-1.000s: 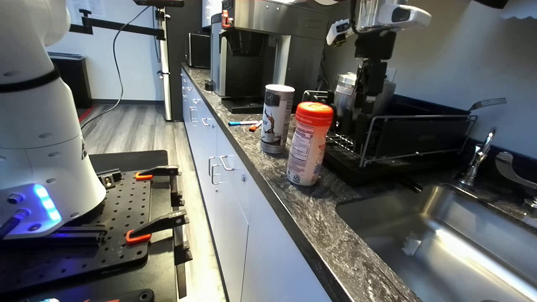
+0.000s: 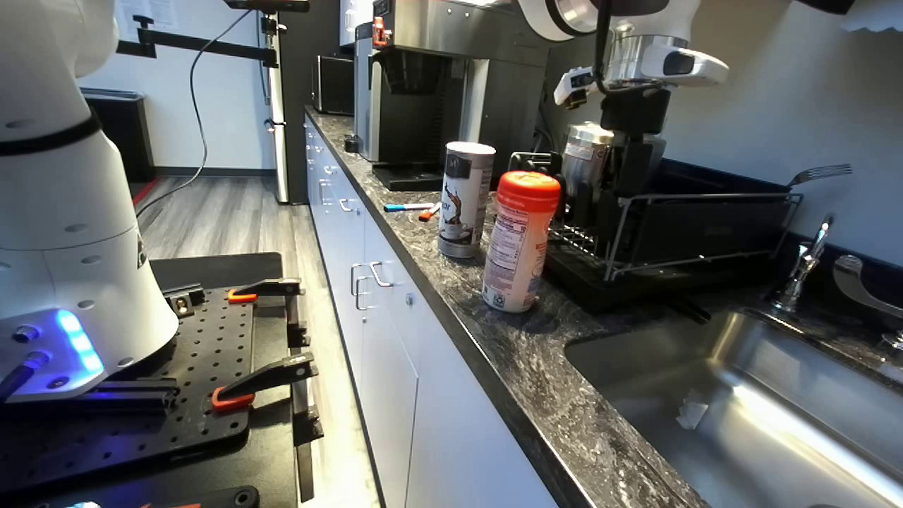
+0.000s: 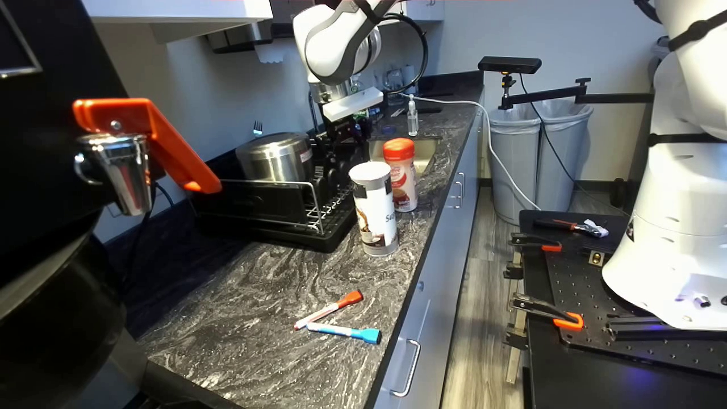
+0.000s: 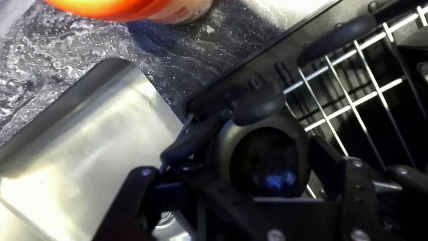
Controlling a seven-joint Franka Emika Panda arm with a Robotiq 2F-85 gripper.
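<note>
My gripper (image 2: 622,173) points down over the near part of the black dish rack (image 2: 690,224), beside the metal pot (image 2: 585,152). In the wrist view its dark fingers (image 4: 353,180) stand apart at the bottom. A round black cup-like item (image 4: 262,162) shows between and beyond them; contact with it cannot be made out. Black rubber-tipped prongs (image 4: 258,105) of the rack lie close by. In exterior view 2 the gripper (image 3: 338,153) is dark against the rack, so its fingertips are hard to separate.
A red-capped creamer bottle (image 2: 522,241) and a white canister (image 2: 465,199) stand on the counter in front of the rack. Two markers (image 3: 344,332) lie farther along. The steel sink (image 2: 762,406) adjoins the rack, and a fork (image 2: 821,173) sticks up at its far end.
The arm has come down toward the rack and shifted slightly right in exterior view 1. My fingers, spread wider before, are now closing. Bottle and canister have not moved.
</note>
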